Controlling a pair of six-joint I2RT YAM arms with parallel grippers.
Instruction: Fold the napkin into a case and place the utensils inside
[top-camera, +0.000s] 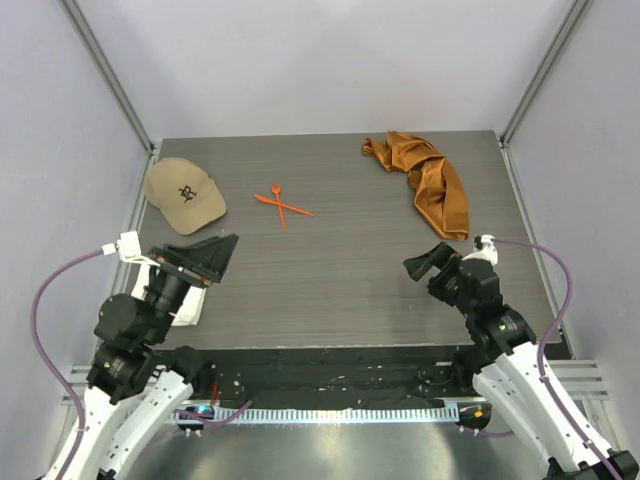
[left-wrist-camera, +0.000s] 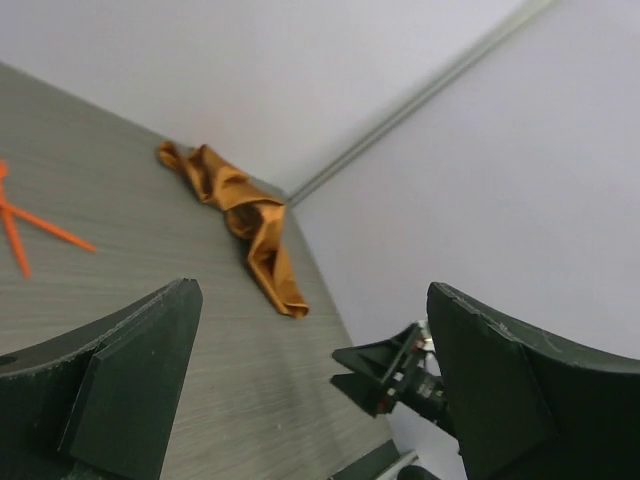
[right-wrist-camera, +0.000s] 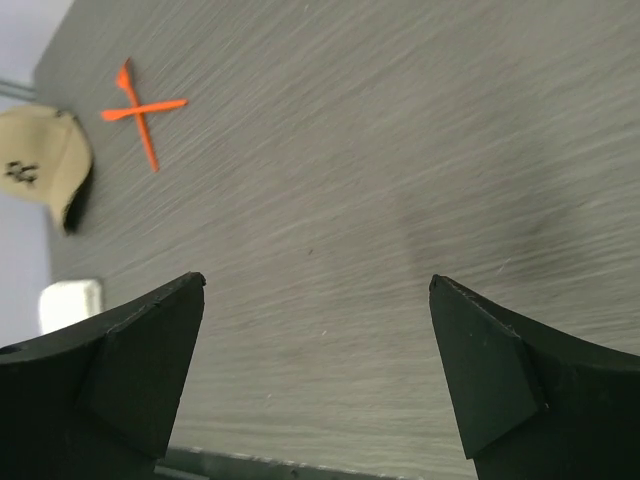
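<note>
A crumpled orange-brown satin napkin (top-camera: 435, 190) (left-wrist-camera: 270, 255) lies at the back right of the table. Two orange utensils (top-camera: 283, 206) (right-wrist-camera: 140, 115) lie crossed near the middle back, left of the napkin. My left gripper (top-camera: 208, 262) is raised over the front left, open and empty, angled toward the table's right side in its wrist view. My right gripper (top-camera: 430, 262) is above the front right, open with nothing between its fingers, below and left of the napkin.
A tan cap (top-camera: 184, 192) sits at the back left. A white cloth or object (top-camera: 186, 312) (right-wrist-camera: 70, 303) is at the front left, partly hidden by my left arm. The centre of the grey table (top-camera: 320, 290) is clear. Walls border the sides and back.
</note>
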